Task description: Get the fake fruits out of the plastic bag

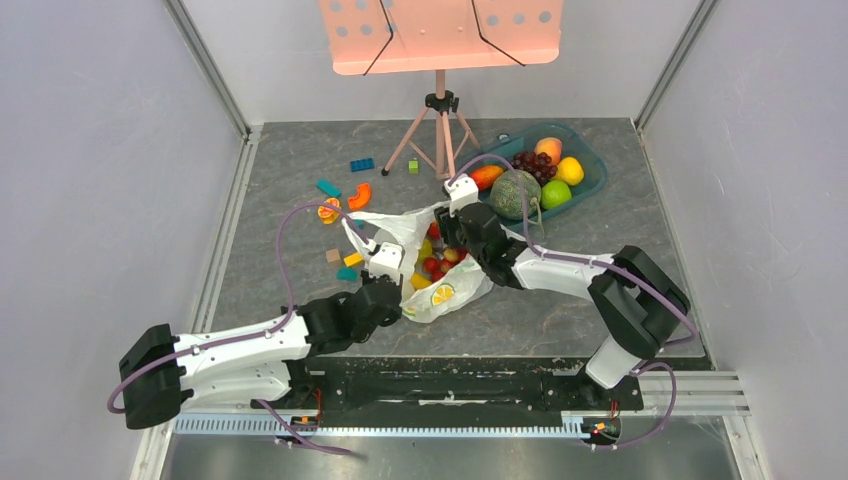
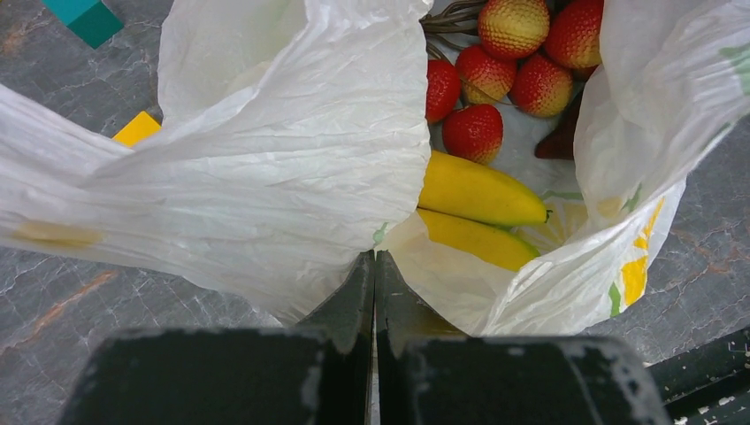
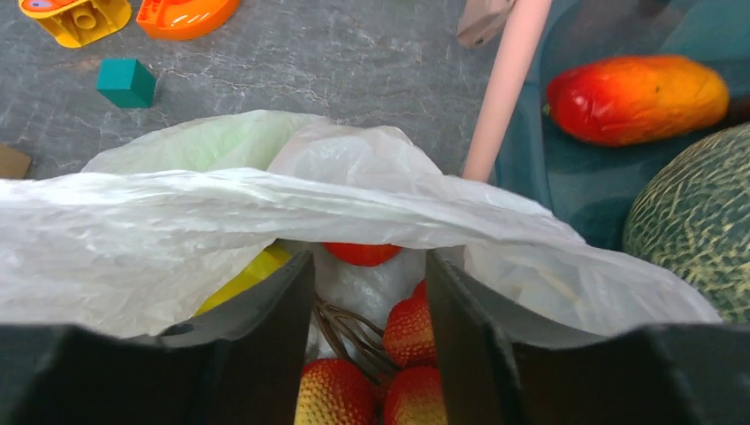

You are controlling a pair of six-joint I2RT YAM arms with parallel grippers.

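Observation:
The white plastic bag [image 1: 408, 228] lies open at mid-table, its mouth facing up. Inside it the left wrist view shows several red-yellow strawberry-like fruits [image 2: 513, 25] on brown stems, and yellow banana-like fruits [image 2: 482, 190]. My left gripper is shut at the bag's near-left edge; thin plastic meets its tips, though how much lies between them is hidden. Over the bag's far right part stands my right gripper, part open, the strawberries showing between and below its fingers and no fruit clasped. A red round fruit [image 3: 363, 253] is partly covered by the bag's rim.
A teal basket [image 1: 600, 180] at the back right holds a melon [image 1: 514, 196], a papaya-like fruit [image 1: 485, 177] and other fruits. The pink stand [image 1: 441, 130] is close behind the bag. Toy blocks [image 1: 354, 259] lie to the left; the front right table is clear.

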